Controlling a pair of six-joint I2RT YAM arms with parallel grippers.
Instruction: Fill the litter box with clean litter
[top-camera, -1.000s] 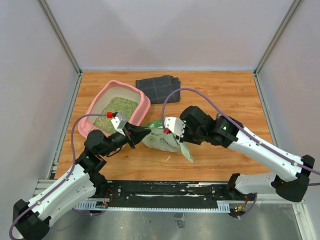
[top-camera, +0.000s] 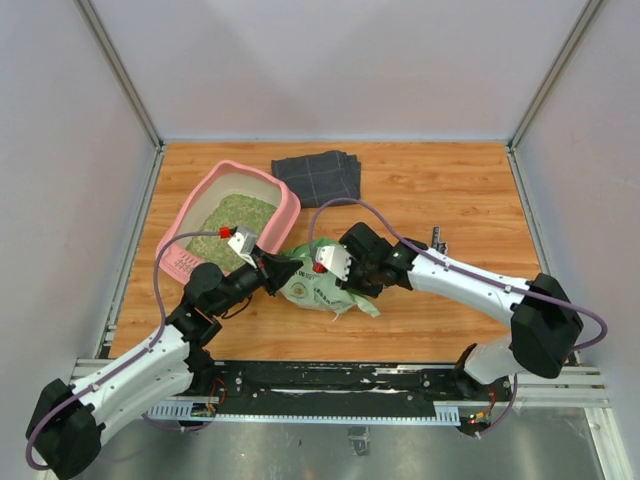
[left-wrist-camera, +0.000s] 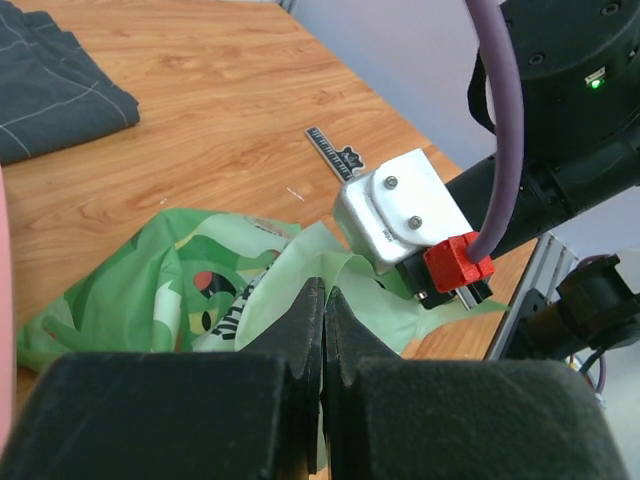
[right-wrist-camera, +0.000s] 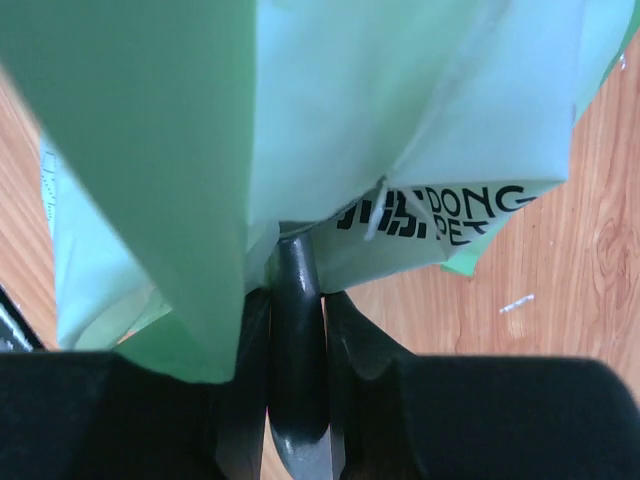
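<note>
The green and white litter bag (top-camera: 312, 288) lies on the table right of the pink litter box (top-camera: 289, 211), which holds greenish litter (top-camera: 236, 214). In the left wrist view the bag (left-wrist-camera: 170, 280) rises in a pinched fold to my left gripper, shut on its pale film. My right gripper is shut on a dark, rounded tool handle (right-wrist-camera: 296, 340). The tool's far end meets the bag's film, close under the printed lettering; its tip is hidden there. A loose green flap hangs across the right wrist view.
A folded dark grey cloth (top-camera: 318, 178) lies at the back, beside the box. A small black and silver item (top-camera: 437, 240) rests on the right of the table, behind my right forearm. Bare wood is free at the back right and front.
My right arm has swung left, with the bag's top shifting along. The left gripper has barely moved.
</note>
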